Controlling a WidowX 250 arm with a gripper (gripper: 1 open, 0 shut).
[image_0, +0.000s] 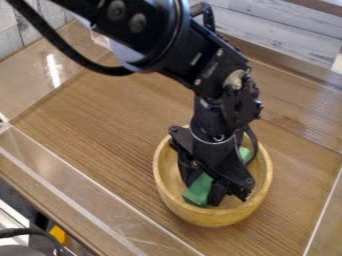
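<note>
A round yellow wooden bowl (175, 197) sits on the wooden table toward the right front. My black gripper (209, 181) reaches down into it from above, its fingers shut on a green object (198, 190) that lies inside the bowl. Part of the green object also shows at the right side of the gripper; its full shape is hidden behind the fingers.
Bare wooden table (87, 130) stretches left and behind the bowl. A clear rail runs along the lower left edge, with black cable and a small yellow item beyond it. A white plank wall stands at the back.
</note>
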